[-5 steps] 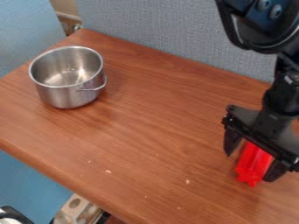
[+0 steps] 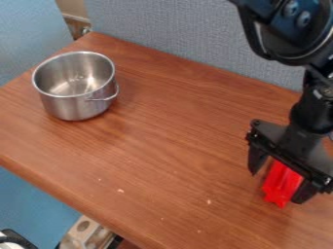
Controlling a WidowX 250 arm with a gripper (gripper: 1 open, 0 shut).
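My gripper [image 2: 279,170] is at the right of the view, low over the table, with its fingers open on either side of a red object [image 2: 281,191] that lies on the wooden table [image 2: 156,165]. The gripper hides part of the red object. A steel pot [image 2: 76,88] with handles stands at the upper left of the table.
The middle of the table is clear between the pot and the gripper. A grey padded wall [image 2: 208,39] runs along the back. The table's left edge drops away to a blue surface [image 2: 33,204].
The upper part of the arm has shifted slightly. The gripper, red object and pot look much the same.
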